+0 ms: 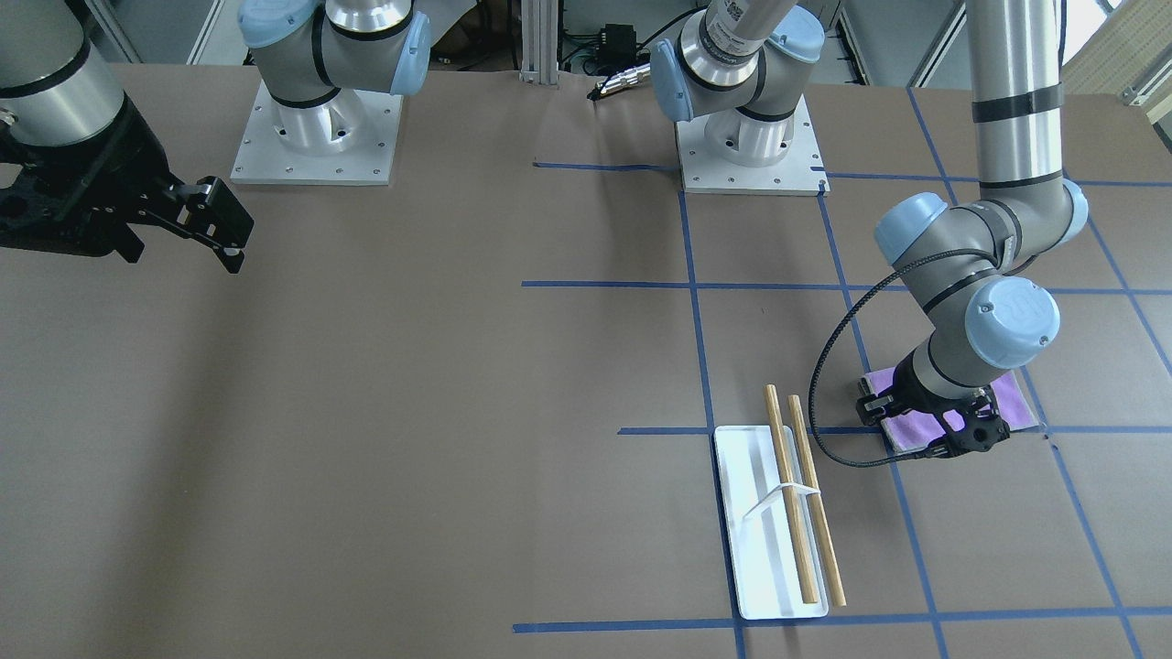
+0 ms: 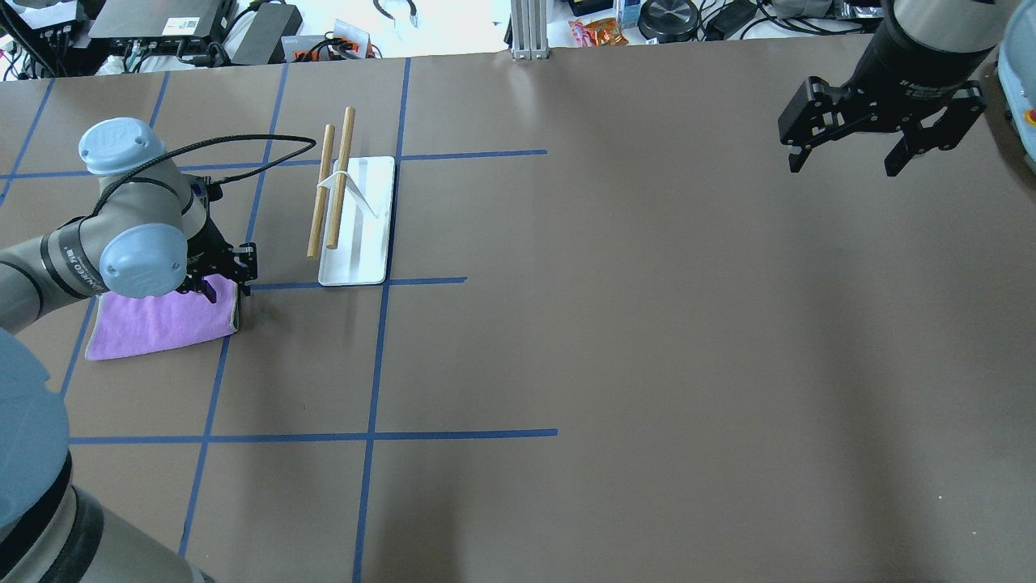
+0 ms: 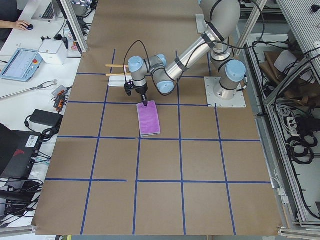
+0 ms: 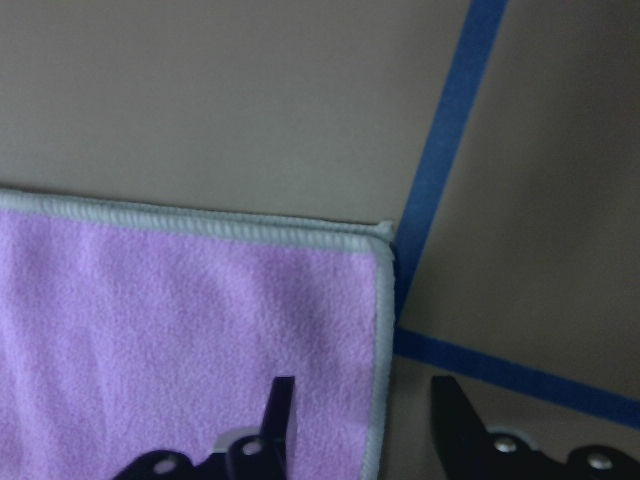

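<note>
A purple towel with pale grey edging [image 4: 190,330] lies folded on the gridded table, partly hidden under the arm in the front view [image 1: 1017,408] and top view [image 2: 155,325]. My gripper hangs low over the towel's edge near a corner. In the wrist view it is open, one finger above the purple fabric and the other just outside the border, with nothing held between them.
A white tray [image 1: 753,549] with two wooden sticks [image 2: 340,209] on a white holder lies near the towel. Another black gripper [image 2: 874,126] hangs at the opposite side. The middle of the table is bare.
</note>
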